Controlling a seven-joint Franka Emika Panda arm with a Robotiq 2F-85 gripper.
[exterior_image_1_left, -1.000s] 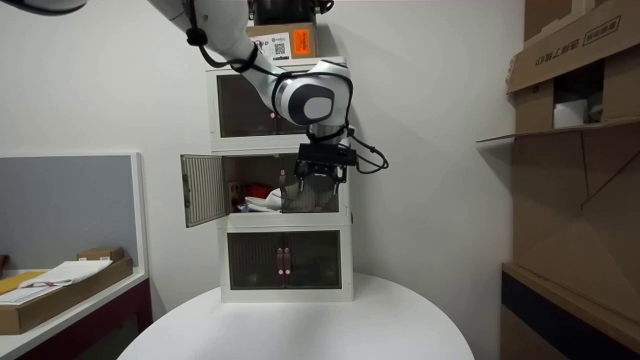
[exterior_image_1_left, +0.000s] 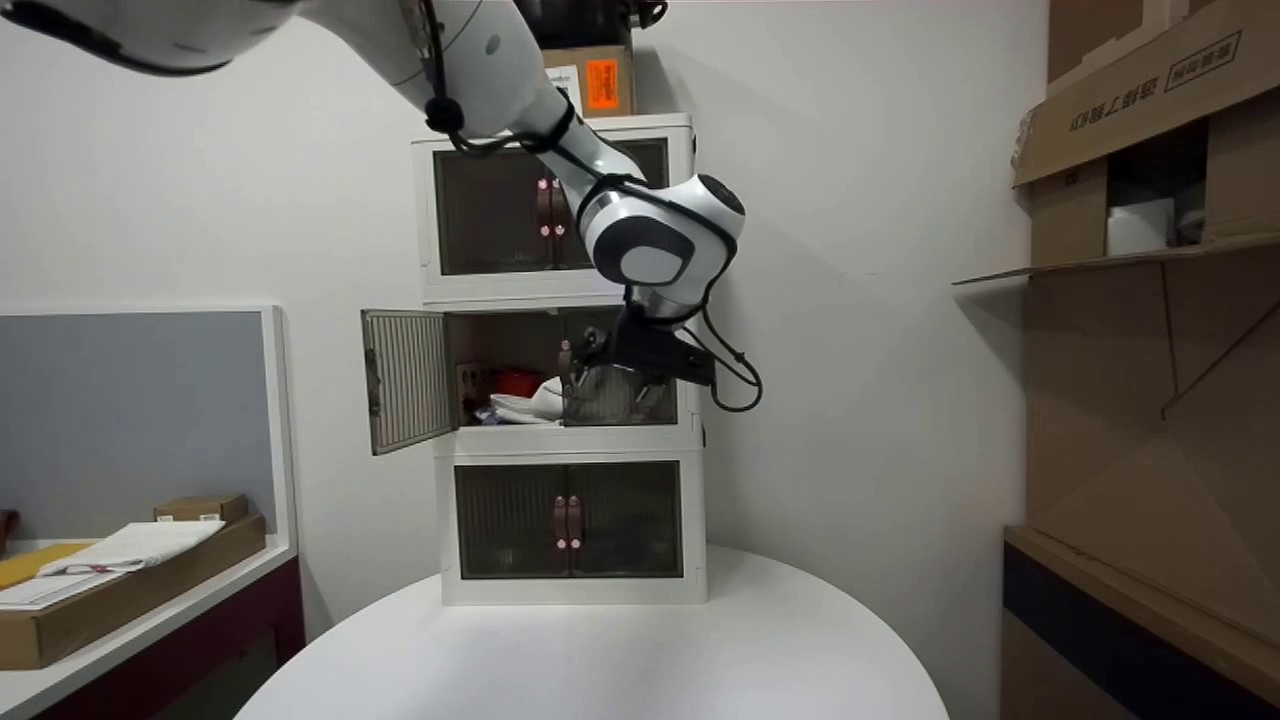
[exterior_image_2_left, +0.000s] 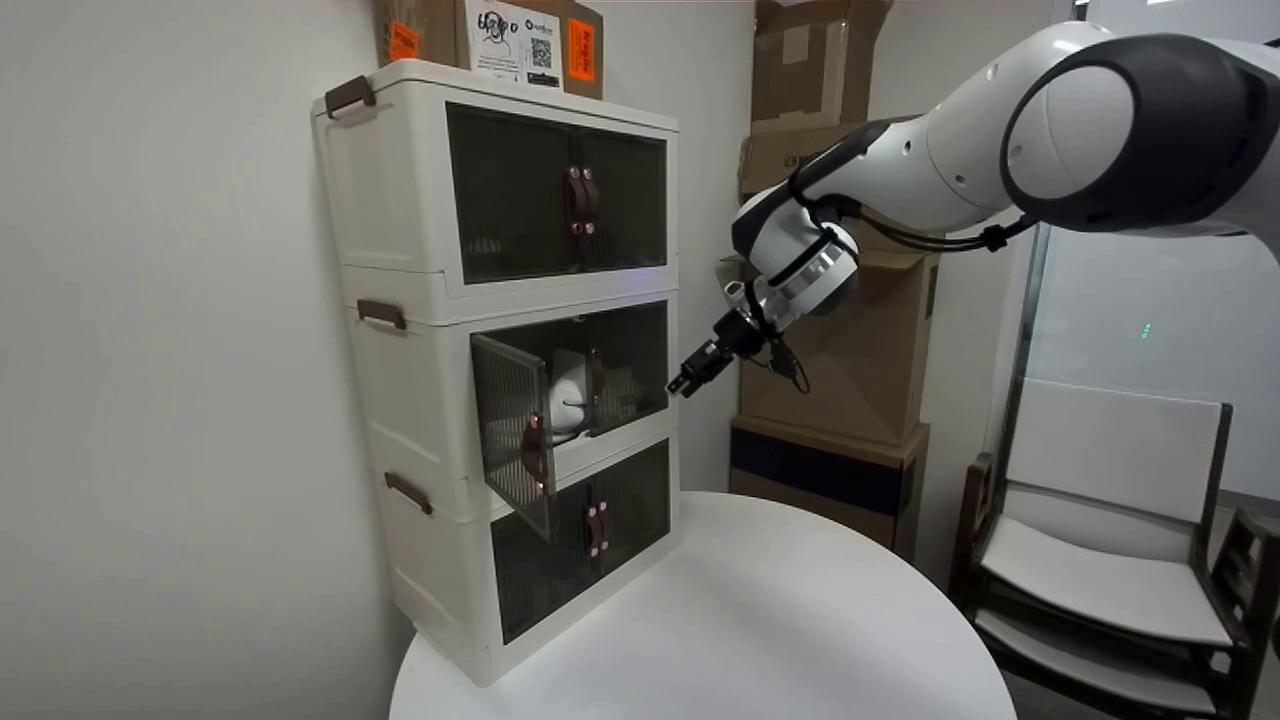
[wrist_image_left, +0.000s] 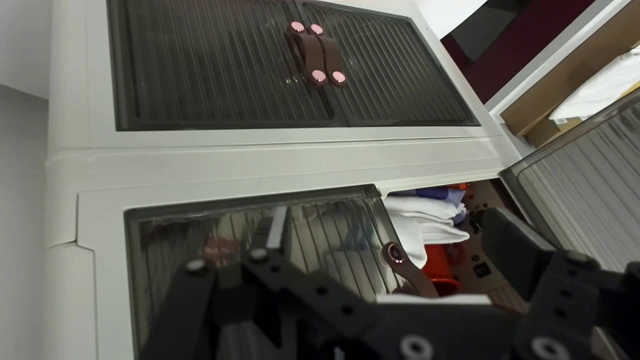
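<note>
The middle cabinet of a white stack (exterior_image_1_left: 570, 442) has its left ribbed door (exterior_image_1_left: 410, 378) swung open and its right door (exterior_image_1_left: 620, 396) closed. On the closed door's inner edge is a brown strap handle (wrist_image_left: 414, 273). My gripper (exterior_image_1_left: 614, 383) stands open in front of that door, tilted, its fingers (wrist_image_left: 277, 228) spread apart. In the wrist view the handle appears between the fingers, partly covered by the gripper body. The second exterior view shows the fingertips apart from the cabinet front. Inside the open side are white cloth (exterior_image_1_left: 528, 404) and a red item (exterior_image_1_left: 518, 382).
Closed doors front the top cabinet (exterior_image_2_left: 561, 192) and the bottom cabinet (exterior_image_2_left: 584, 540). The round white table (exterior_image_1_left: 576, 660) is bare before the stack. Cardboard boxes (exterior_image_1_left: 1152, 420) stand at the right. The open door projects outward on the left.
The wrist has moved right and slightly down, and the gripper has gone from nearly upright to tilted, its fingertips shifting left toward the handle in the first exterior view. The doors look unchanged.
</note>
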